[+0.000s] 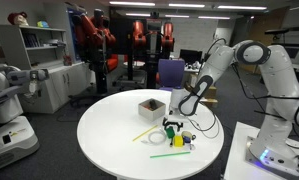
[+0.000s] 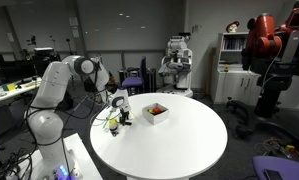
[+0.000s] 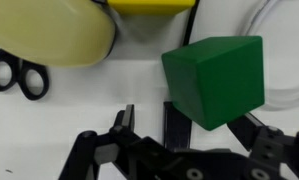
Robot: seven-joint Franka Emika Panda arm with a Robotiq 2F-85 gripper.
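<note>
My gripper stands open in the wrist view, low over the white table. A green block (image 3: 214, 80) lies in front of its right finger (image 3: 251, 130) and partly overlaps it in this view; whether they touch I cannot tell. A dark, narrow object (image 3: 176, 128) lies between the fingers, below the block. In exterior view 1 the gripper (image 1: 173, 123) is just above the small green block (image 1: 170, 132).
Near the block are a yellow object (image 1: 177, 142), a cream rounded item (image 3: 54, 30), black scissors (image 3: 31, 75) and a white loop (image 1: 156, 136). A green stick (image 1: 170, 155) lies in front. An open box (image 2: 157, 113) stands behind; the table's left side is clear.
</note>
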